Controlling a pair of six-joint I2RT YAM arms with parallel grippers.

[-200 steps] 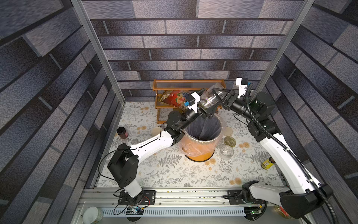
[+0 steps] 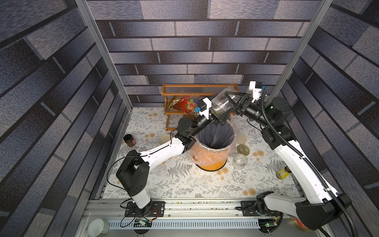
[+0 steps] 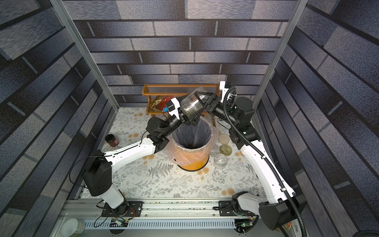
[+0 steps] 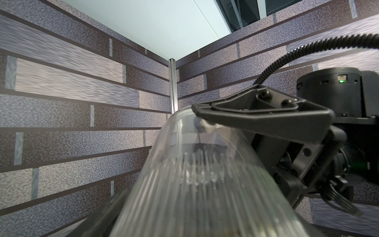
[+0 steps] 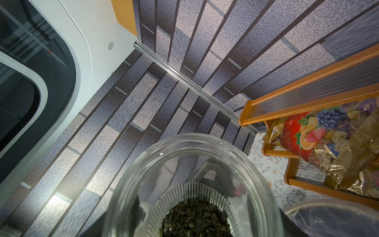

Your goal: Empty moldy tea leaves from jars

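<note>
A clear ribbed glass jar (image 2: 222,105) is held tilted above the lined bin (image 2: 211,154), its mouth toward the upper right. In the right wrist view I look through its rim (image 5: 193,138) at dark tea leaves (image 5: 197,221) inside. My right gripper (image 2: 233,98) is shut on the jar near its mouth; one black finger (image 4: 268,118) lies across the glass in the left wrist view. Around the lower part of the jar is my left gripper (image 2: 219,109), a finger (image 4: 96,217) alongside the glass; how firmly it closes does not show.
Behind the bin stands a wooden rack (image 2: 169,88) with a snack bag (image 2: 184,104). An open glass jar (image 2: 240,161) and an olive lid (image 2: 243,149) lie right of the bin. A dark jar (image 2: 129,139) stands left; a yellow bottle (image 2: 283,172) lies right.
The left arm's elbow has shifted slightly right, and the right wrist has risen a little. The jar has turned very slightly between the grippers over the bin.
</note>
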